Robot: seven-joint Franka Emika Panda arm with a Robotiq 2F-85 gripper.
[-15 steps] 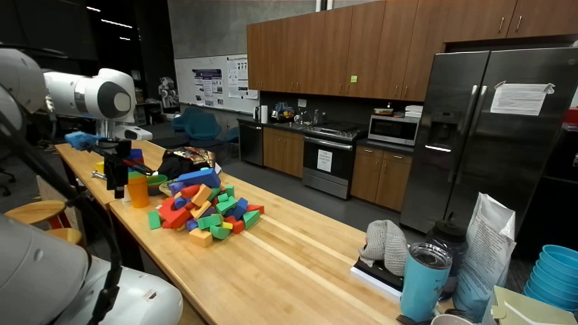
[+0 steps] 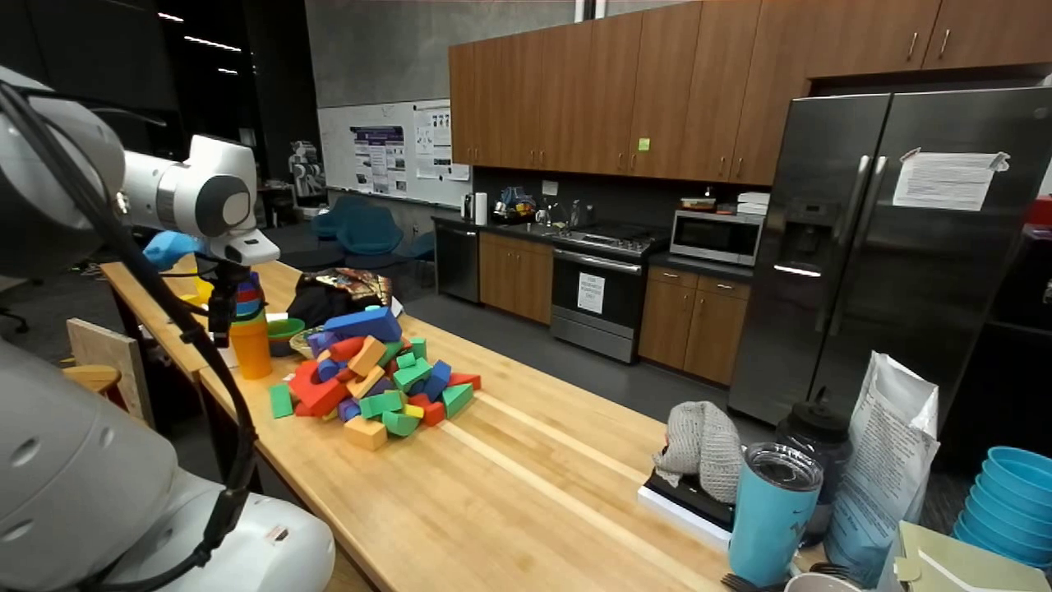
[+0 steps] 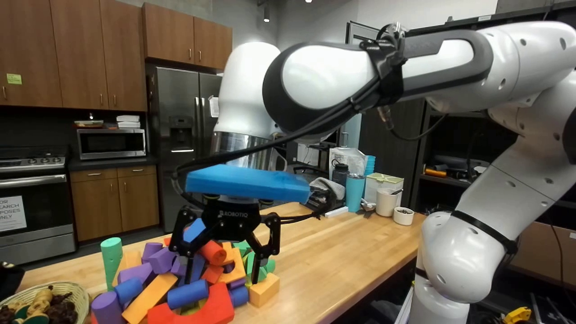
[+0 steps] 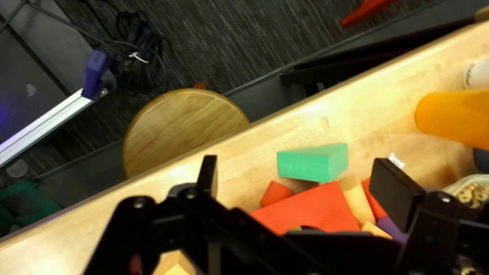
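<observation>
A heap of colored foam blocks lies on the wooden table, with blue, red, orange, green and purple pieces jumbled together. My gripper stands open, its two fingers wide apart. In the wrist view, a green block and a red arch block show in the space between the fingertips, below them. Nothing is visibly held. Exterior view 1 has the gripper at the table's left edge, near the orange cup. Part of the heap is hidden by the gripper body in the wrist view.
A green bowl and a dark bag sit behind the heap. A wicker basket is beside it. A blue tumbler and grey cloth occupy the far end. Bare tabletop lies between.
The arm has shifted and the wrist has tilted; my gripper sits slightly farther right in exterior view 1. The blocks have stayed put.
</observation>
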